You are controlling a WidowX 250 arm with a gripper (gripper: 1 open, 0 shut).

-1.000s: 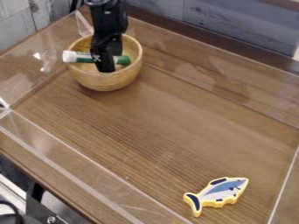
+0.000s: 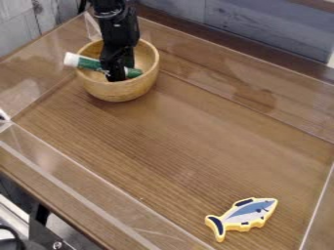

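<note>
A tan wooden bowl (image 2: 117,90) stands at the upper left of the table. Inside it lies a green cylinder with a white end (image 2: 78,61), tilted. The black gripper (image 2: 115,70) reaches down from the top into the bowl, over the cylinder; its fingertips are partly hidden, so whether it grips the cylinder is unclear.
A blue and white toy fish (image 2: 241,217) with yellow edges lies at the front right of the wooden table (image 2: 196,127). The middle and right of the table are otherwise clear. A grey wall borders the back.
The gripper has moved slightly left and down in the bowl. The green cylinder has shifted and become more tilted, its right end lower.
</note>
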